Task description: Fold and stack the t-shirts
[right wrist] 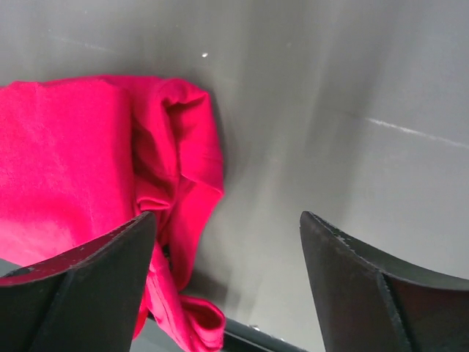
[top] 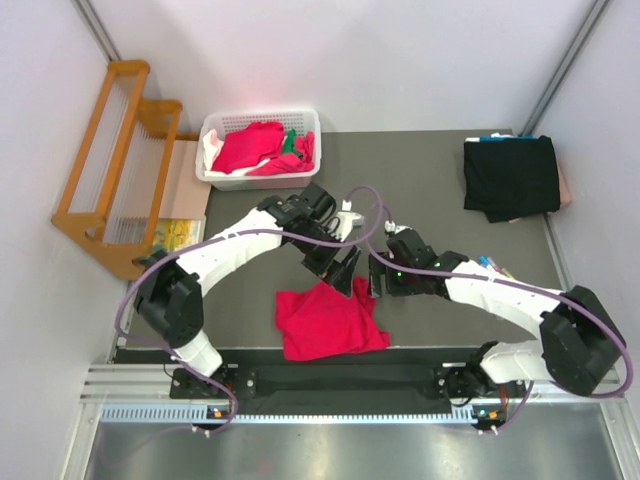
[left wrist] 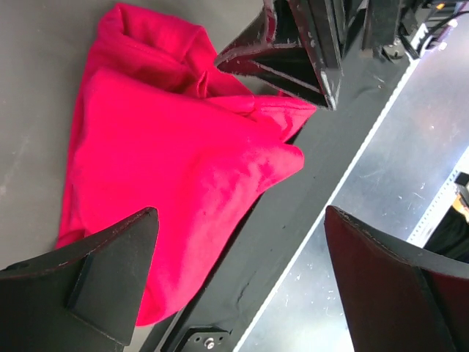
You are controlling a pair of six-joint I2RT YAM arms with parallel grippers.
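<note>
A crumpled red t-shirt (top: pixel 330 322) lies near the table's front edge, its folds bunched toward the right in the top view. Over its upper part hovers my left gripper (top: pixel 342 282), its fingers open; in the left wrist view the shirt (left wrist: pixel 168 161) shows below and between the spread fingers. My right gripper (top: pixel 376 284) is at the shirt's upper right edge, apart from the left one. In the right wrist view its fingers (right wrist: pixel 359 271) are spread, with the shirt's bunched edge (right wrist: pixel 176 147) near the left finger and bare table between them.
A white basket (top: pixel 262 182) with red, green and white clothes stands at the back left. A stack of folded dark shirts (top: pixel 512 178) lies at the back right. The wooden rack (top: pixel 115 160) flanks the left side. Mid-table is clear.
</note>
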